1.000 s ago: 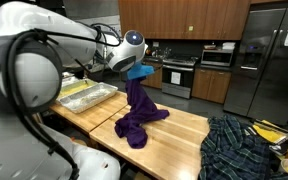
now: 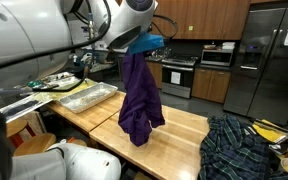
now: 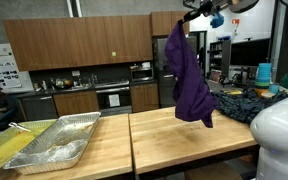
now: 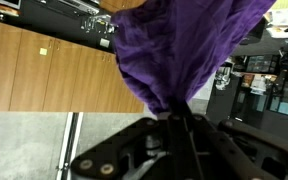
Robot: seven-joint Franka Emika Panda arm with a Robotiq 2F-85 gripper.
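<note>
A purple cloth (image 2: 139, 100) hangs in a long drape from my gripper, which is shut on its upper end. In exterior view 2 the cloth (image 3: 191, 88) hangs high over the wooden table (image 3: 159, 142). Its lower end is close to the tabletop; whether it touches I cannot tell. Seen from the wrist, the cloth (image 4: 179, 50) spreads out from between the fingertips and fills the top middle. The arm largely hides the fingertips in exterior view 1.
A dark checkered cloth (image 2: 232, 148) lies bunched at the table's right side, with colourful items (image 2: 272, 132) beside it. A silver foil tray (image 3: 56, 142) stands at the other end. The middle of the table is bare.
My gripper has risen with the purple cloth and come nearer the exterior view 1 camera. The cloth, spread partly on the table a second ago, now hangs almost straight.
</note>
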